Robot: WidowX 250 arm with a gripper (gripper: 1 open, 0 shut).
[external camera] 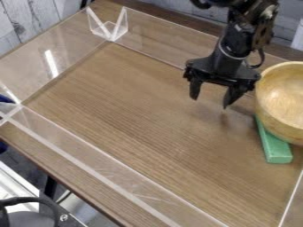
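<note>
My black gripper [222, 82] hangs at the upper right over the wooden table [119, 124], its fingers spread open near the surface. No object shows clearly between them. A large tan wooden bowl [282, 99] lies just to its right, cut off by the frame edge. A green block [275, 147] lies partly under or behind the bowl.
Clear plastic walls edge the table [113, 165] on the left and bottom, with a clear folded piece [109, 27] at the upper left. The middle and left of the table are bare. Black cables [30, 215] lie at the bottom left corner.
</note>
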